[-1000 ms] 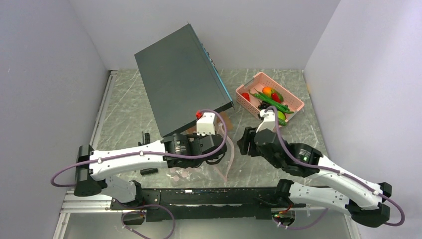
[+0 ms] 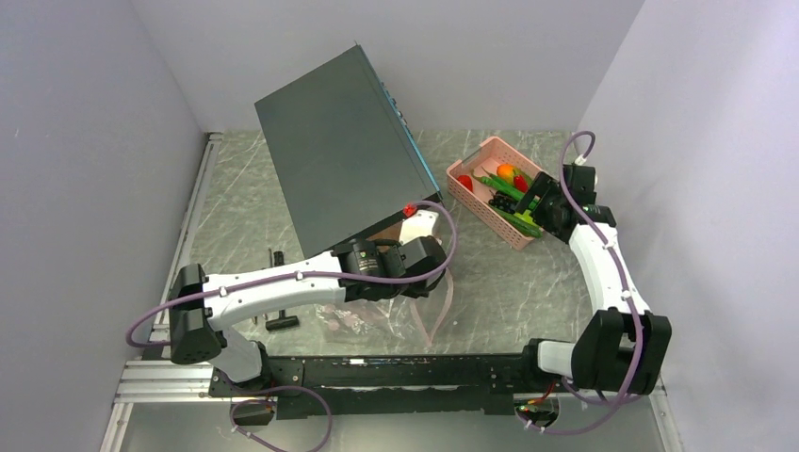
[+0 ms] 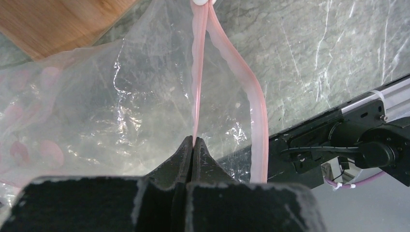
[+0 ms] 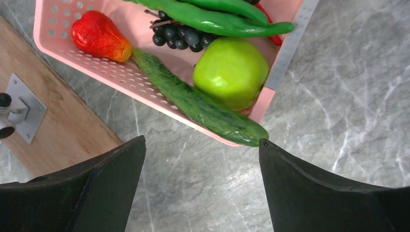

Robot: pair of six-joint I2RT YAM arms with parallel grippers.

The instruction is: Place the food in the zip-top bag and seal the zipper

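Note:
A clear zip bag (image 3: pixel 121 111) with pink zipper strips lies on the table. My left gripper is shut on one strip of its pink zipper (image 3: pixel 197 77), near the bag's middle. In the right wrist view, a pink basket (image 4: pixel 96 77) holds a cucumber (image 4: pixel 193 101), a green round fruit (image 4: pixel 229 67), dark grapes (image 4: pixel 179 36), long green peppers (image 4: pixel 222 26) and a red-orange pepper (image 4: pixel 96 36). My right gripper hangs open over the basket's near edge, nothing between its fingers.
A large dark panel (image 2: pixel 344 141) leans over a wooden board (image 3: pixel 63 21) at the back centre. Black tools (image 2: pixel 281 320) lie at the left. Bare table is free below the basket (image 2: pixel 513 292).
My right arm has swung from the front centre-right up to the basket at the back right. My left arm has shifted slightly to the right.

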